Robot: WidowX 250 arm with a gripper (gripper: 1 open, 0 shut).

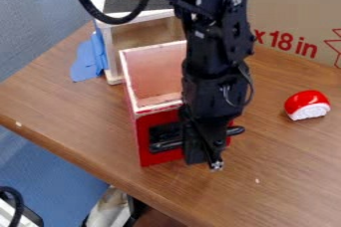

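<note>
The black arm reaches down from the top, its gripper point(200, 136) low at the front of a red box point(151, 139) with a pale pink, empty-looking inside point(152, 72). Black finger parts lie across the box's red front near its lower right; whether they hold anything or are open cannot be made out.
A wooden box point(120, 38) with a blue cloth point(86, 62) beside it stands behind. A red-and-white object point(306, 106) lies on the table point(286, 166) at the right. A cardboard sheet point(293, 12) is at the back; the table's left edge drops to a blue floor.
</note>
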